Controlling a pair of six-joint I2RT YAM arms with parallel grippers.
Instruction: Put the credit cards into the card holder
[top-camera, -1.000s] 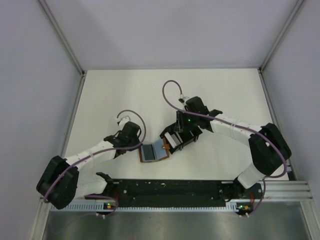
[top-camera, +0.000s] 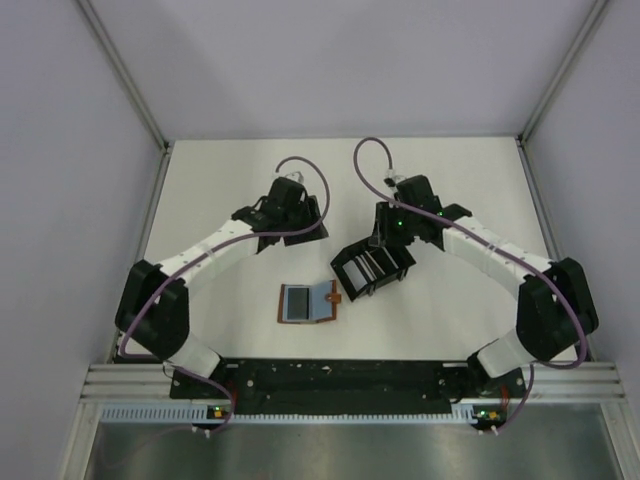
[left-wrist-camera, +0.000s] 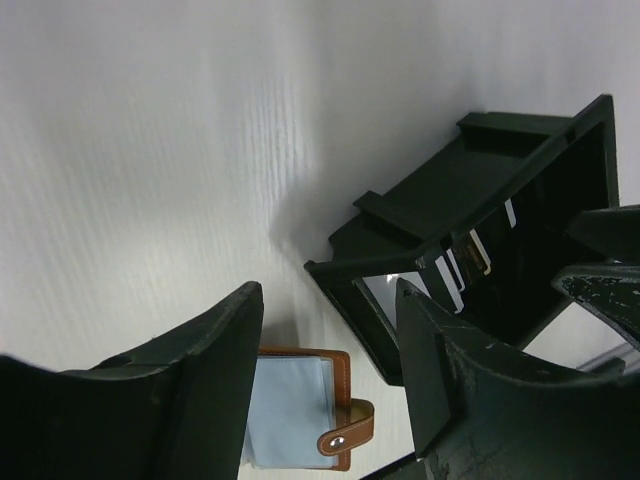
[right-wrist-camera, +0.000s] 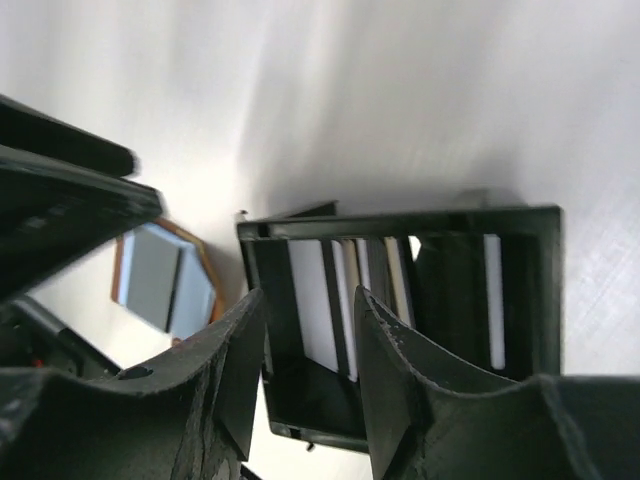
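Observation:
A brown-edged card holder (top-camera: 307, 303) lies unfolded on the table, pale blue-grey inside, its snap strap (left-wrist-camera: 345, 430) on the right. To its right, a black box (top-camera: 350, 282) sits at an angle. Several thin cards stand in it, among them a white card (right-wrist-camera: 313, 300) and a tan-edged card (right-wrist-camera: 400, 282). Above the box, my right gripper is partly open, with no card gripped between its fingers. My left gripper is open and empty, left of the box and above the holder; its right finger hides part of the box.
White table (top-camera: 210, 180) is clear at the back, left and right. The two grippers are close together around the box, each showing in the other's wrist view. A dark strip (top-camera: 340, 385) runs along the front edge.
My left gripper has moved from beside the holder up and to the right, towards the box. The right gripper and box have shifted right; the right gripper has also moved slightly towards the back.

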